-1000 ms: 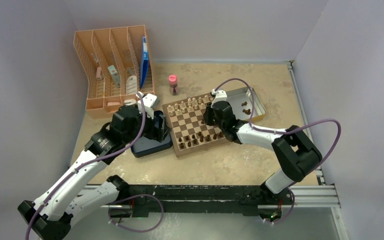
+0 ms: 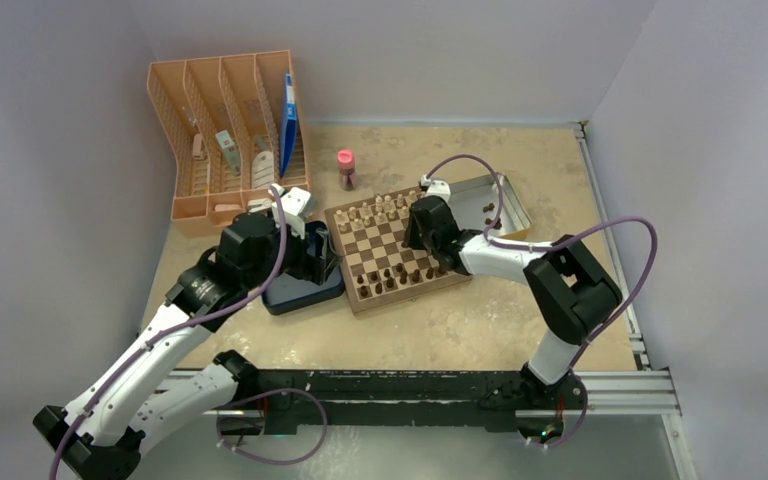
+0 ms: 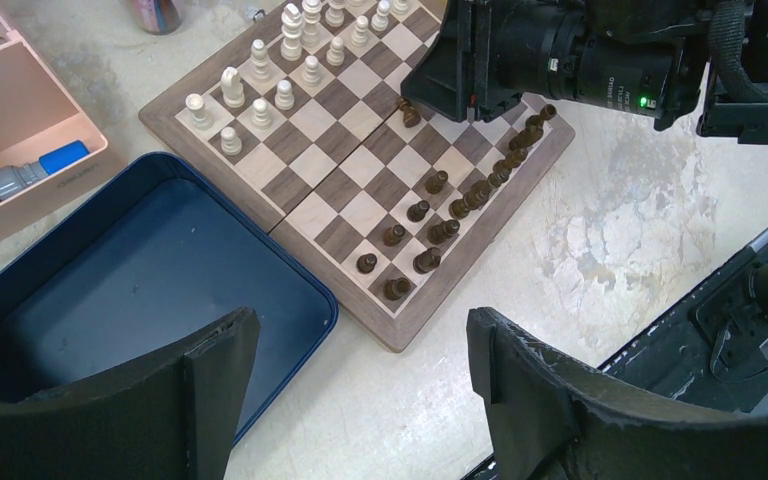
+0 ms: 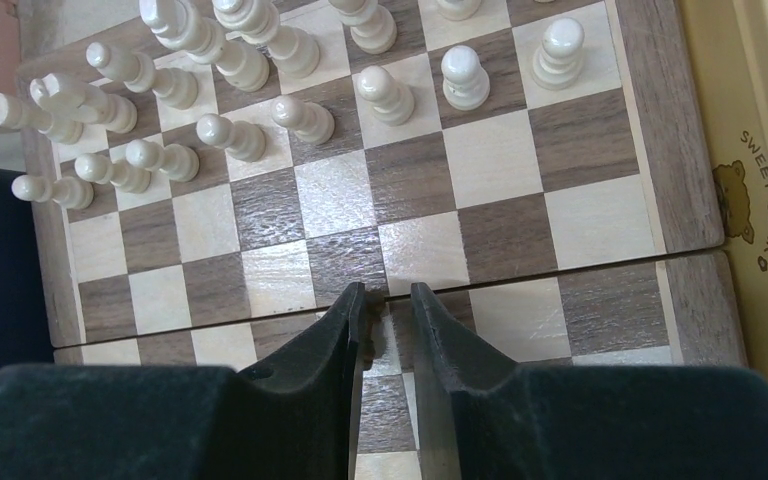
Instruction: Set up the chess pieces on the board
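The chessboard (image 2: 370, 245) holds white pieces (image 3: 260, 60) along its far side and dark pieces (image 3: 427, 260) along its near side. My right gripper is low over the middle of the board, its fingers parted by a small gap. A dark piece (image 4: 368, 345) lies on its side near the board's seam, partly behind the left fingertip; whether it is gripped is unclear. My left gripper hangs open over the board's left side and the blue tray, with nothing between its fingers.
A blue tray (image 3: 130, 260) sits left of the board. A metal box (image 2: 474, 205) with loose dark pieces is at right. An orange organiser (image 2: 190, 210) and a pink-lidded bottle (image 2: 346, 165) stand behind. The table's front is clear.
My right arm has shifted slightly toward the back, its elbow moving left, with the gripper still over the board. The left arm has hardly moved.
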